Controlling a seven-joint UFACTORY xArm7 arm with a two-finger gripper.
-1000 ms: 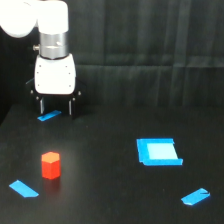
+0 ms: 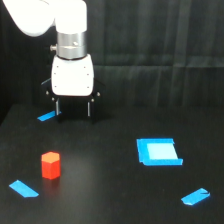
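Observation:
An orange-red hexagonal block rests on the black table at the left. My gripper hangs above the table, farther back than the block and somewhat to its right in the picture. Its two thin fingers point down, spread wide apart, with nothing between them. To the right lies a white square framed by blue tape; it is empty.
Short blue tape strips mark the table: one at the front left, one at the front right and one near the gripper. Black curtain closes off the back. The table's middle is bare.
My gripper has shifted to the right and a little lower in the picture, its fingers still apart. The block and the taped square have not moved.

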